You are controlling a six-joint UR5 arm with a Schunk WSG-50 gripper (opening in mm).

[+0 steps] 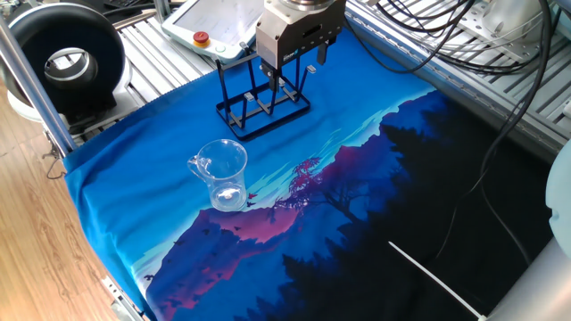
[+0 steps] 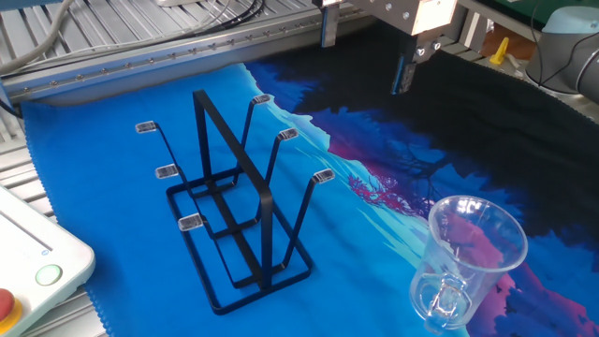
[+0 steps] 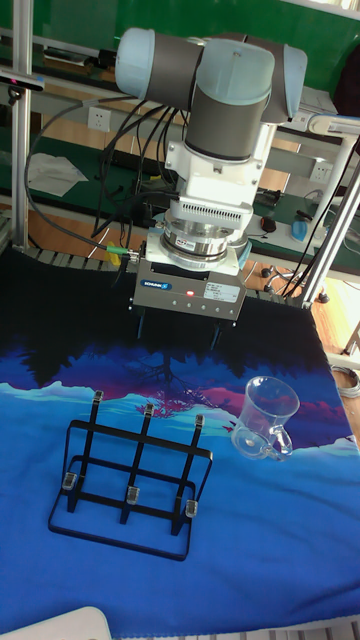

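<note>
A clear cup with a handle (image 1: 225, 169) stands upright on the printed cloth. In the second exterior view this cup (image 2: 465, 267) is at the right, and nothing shows inside it. Left of it is a black wire rack (image 2: 267, 220) with several upturned prongs ending in clear caps; no cup hangs on them. High above the cloth, my gripper (image 2: 364, 68) has its two dark fingers (image 2: 403, 70) wide apart and only air between them. From the third view the gripper (image 3: 181, 341) hangs behind the rack (image 3: 128, 501), away from both rack and cup (image 3: 266, 418).
A teach pendant with a red button (image 1: 202, 38) lies beyond the cloth's edge. Cables (image 1: 500, 116) run along the right side, and a thin white rod (image 1: 437, 281) crosses the dark area. The cloth around the cup and between it and the rack is clear.
</note>
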